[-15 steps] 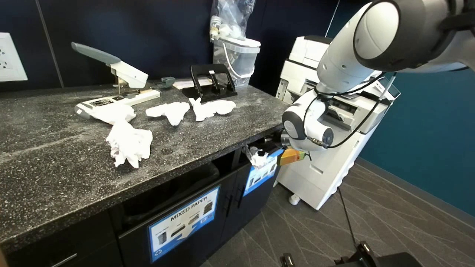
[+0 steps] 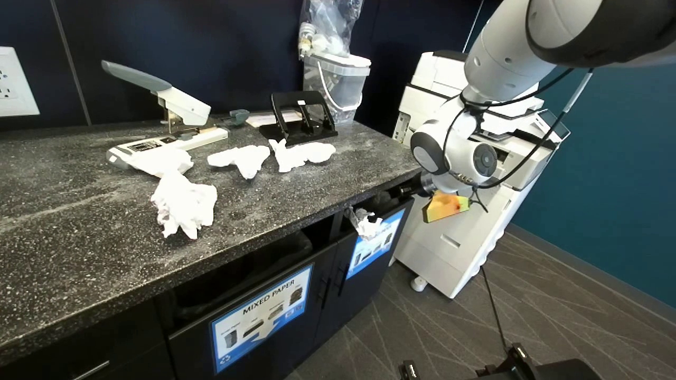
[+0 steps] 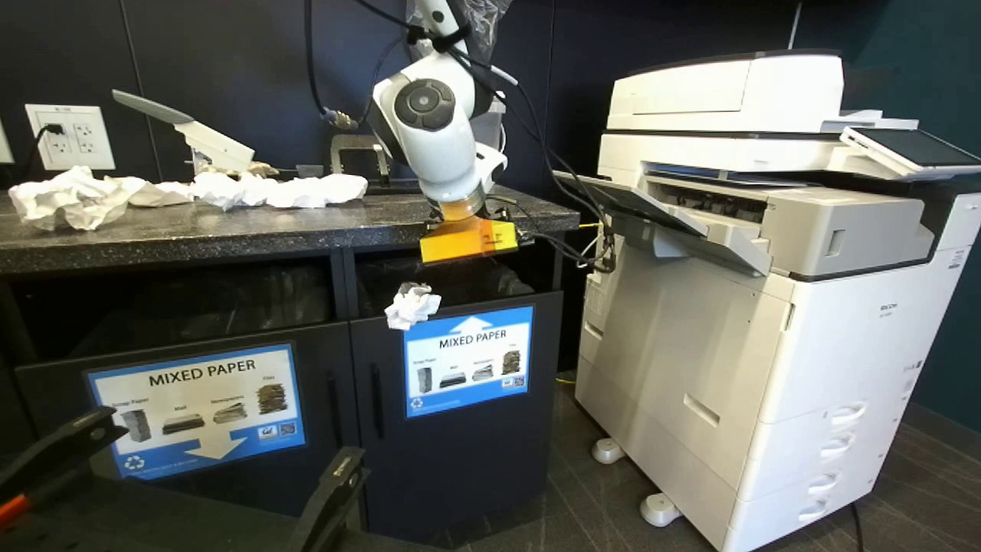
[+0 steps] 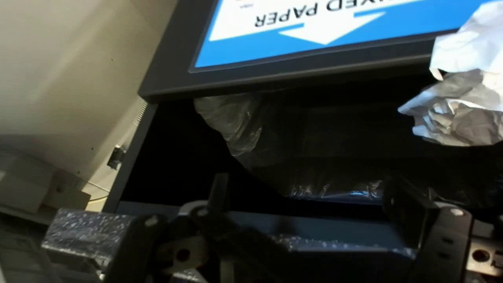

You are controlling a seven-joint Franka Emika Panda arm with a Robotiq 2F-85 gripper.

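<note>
A crumpled white paper ball (image 3: 413, 305) is perched on the top edge of the right cabinet door, at the corner of its opening and partly outside. In the wrist view the same paper (image 4: 464, 111) shows at the upper right, apart from the fingers. My gripper is open, its fingers wide apart with nothing between them. It hovers by the right end of the counter, near the opening of the right bin (image 3: 497, 276). A clear plastic liner (image 4: 235, 120) lines that bin.
Several crumpled papers (image 2: 185, 201) lie on the counter (image 2: 285, 202) along with a stapler (image 2: 168, 139) and a hole punch (image 2: 301, 117). The left bin opening (image 3: 184, 299) is beside the right one. A large printer (image 3: 736, 248) stands close to the counter's right end.
My gripper has risen and drawn back to the right, away from the bin opening. The paper is farther off from my gripper than a second ago. It stays on the door edge.
</note>
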